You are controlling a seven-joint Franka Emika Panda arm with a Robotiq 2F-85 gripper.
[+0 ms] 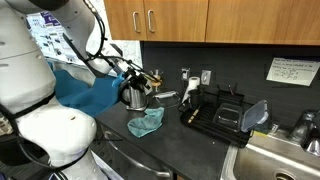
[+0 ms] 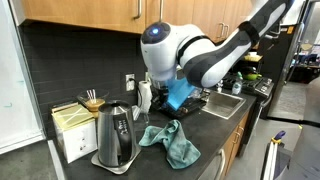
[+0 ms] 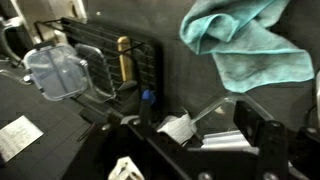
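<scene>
In exterior view 1 my gripper (image 1: 138, 73) hangs in line with the metal kettle (image 1: 134, 97) at the back left of the counter; they do not touch. The wrist view shows my gripper with its dark fingers apart. A pale curved outline lies in view beyond them, and I cannot tell what it is. From exterior view 2, the kettle (image 2: 116, 133) stands upright on its base, and the arm blocks sight of my fingertips. A teal cloth (image 1: 146, 122) lies crumpled on the counter nearby.
The black dish rack (image 1: 217, 117) holds a clear container (image 3: 60, 70). The sink (image 1: 250, 165) is at the right. A utensil holder (image 2: 95, 103) stands behind the kettle. Overhead hang wooden cabinets (image 1: 175, 20). Dark counter is free between cloth and sink.
</scene>
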